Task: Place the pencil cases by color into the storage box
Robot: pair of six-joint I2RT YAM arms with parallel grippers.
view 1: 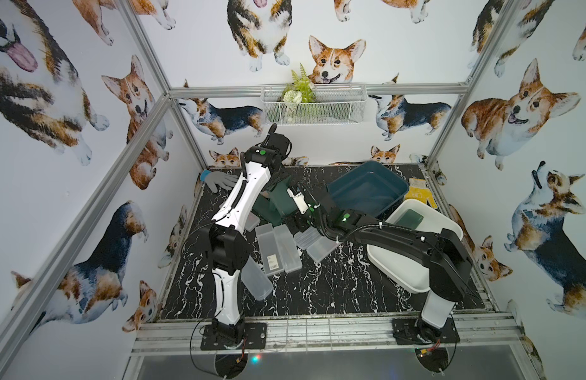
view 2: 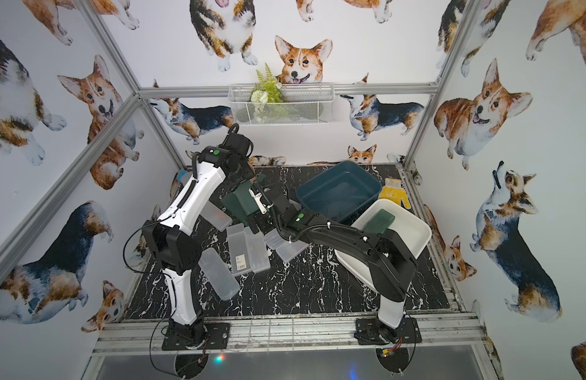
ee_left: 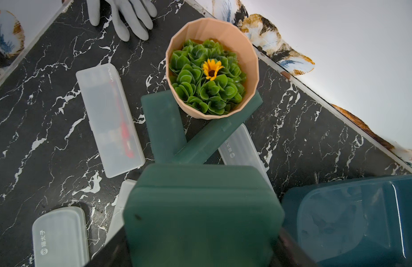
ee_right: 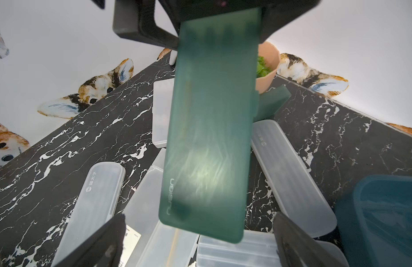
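My left gripper is shut on a dark green pencil case, which hangs above the table and fills the lower middle of the left wrist view. My right gripper stands open, its blurred fingers to either side of the case's free lower end; whether they touch it I cannot tell. More green cases (ee_left: 163, 126) lie on the table by the flower pot. Another green case (view 1: 409, 219) rests in the white box (view 1: 394, 269). Several clear-white cases (ee_left: 110, 120) are spread over the table. The blue storage box (view 1: 367, 190) appears empty.
A pink pot with a succulent (ee_left: 212, 69) stands at the back, against the green cases. Toward the back left lies a grey glove (view 1: 220, 180), and a yellow cloth item (view 1: 422, 192) is beyond the boxes. The front of the table is mostly bare.
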